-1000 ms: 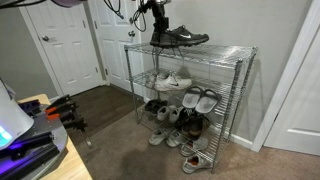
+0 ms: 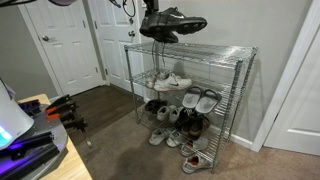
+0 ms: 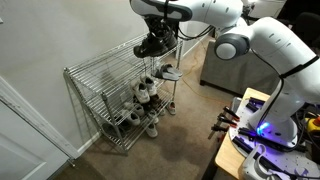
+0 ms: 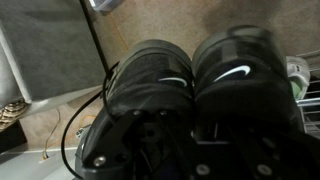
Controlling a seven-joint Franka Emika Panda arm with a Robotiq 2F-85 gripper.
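Note:
A pair of dark sneakers point(image 2: 176, 23) hangs above the top shelf of the wire shoe rack point(image 2: 225, 51), apart from it in exterior view 1. My gripper is shut on these shoes, which sit side by side in the wrist view, each with a white swoosh. From the other side, in exterior view 2, the dark shoes point(image 3: 155, 42) appear over the rack's far end, below the arm. Exactly which parts lie between the fingers is hidden by dark material.
White sneakers point(image 2: 173, 81) and grey slides point(image 2: 208, 102) occupy the middle shelf; several more shoes stand lower down. The top shelf looks bare. Behind the rack is a wall, and open carpet point(image 2: 115, 145) lies before it. A wooden table point(image 2: 68, 165) is near the robot.
The dark shoes have risen with my gripper from close over the top shelf to well above it, shifting slightly left in exterior view 1. The other shoes have stayed put.

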